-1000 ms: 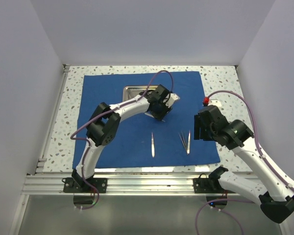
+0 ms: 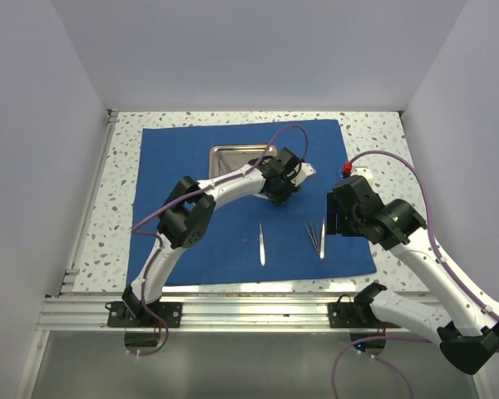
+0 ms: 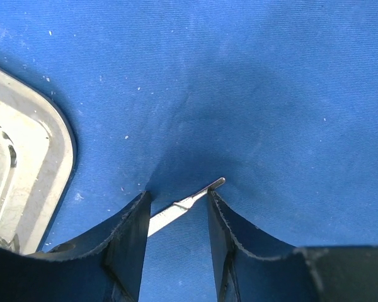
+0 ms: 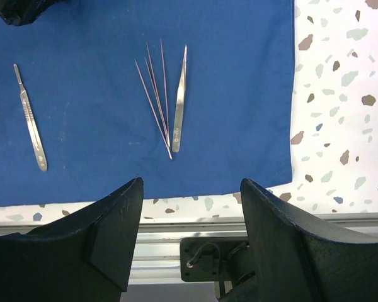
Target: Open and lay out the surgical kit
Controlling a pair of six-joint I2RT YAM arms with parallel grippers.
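Observation:
A slim metal instrument [image 3: 167,218] with a narrow tip lies on the blue cloth [image 3: 252,94]. My left gripper is low over it, fingers open, with part of the instrument showing in the gap between the fingers; its lower end is hidden. The metal tray [image 3: 62,135] is just left of it. In the top view the left arm covers much of the tray [image 2: 224,150]. A scalpel handle [image 4: 33,129], several thin rods [image 4: 156,104] and tweezers [image 4: 179,107] lie spread on the cloth. My right gripper hangs apart from them, fingers spread and empty.
Speckled table [image 2: 100,199] borders the cloth, with a metal rail [image 2: 233,307] along the front. Bare cloth shows right of the tweezers and at the front left. The left arm [image 2: 175,224] crosses above the cloth's left half.
My left gripper has shifted slightly right, and the cloth with the instruments on it has slid a little to the right too. The right arm has moved only slightly left.

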